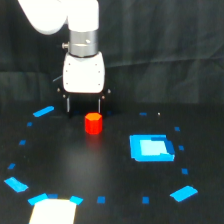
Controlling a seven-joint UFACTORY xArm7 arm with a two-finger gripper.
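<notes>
My gripper [85, 103] hangs from the white arm in the upper left of the camera view. Its dark fingers stand apart, open, with nothing visible between them. A small red-orange block [93, 124] rests on the black table, just below and slightly right of the middle of the gripper in the picture. I cannot tell exactly how far the fingers are from the block in depth. On the right side lies a blue square [135, 149] with a white patch [153, 148] inside.
Blue tape strips [183, 193] and several small blue marks dot the black table. At the lower left edge is a pale, bright square [52, 212]. Dark cloth hangs behind. Bare table surrounds the block.
</notes>
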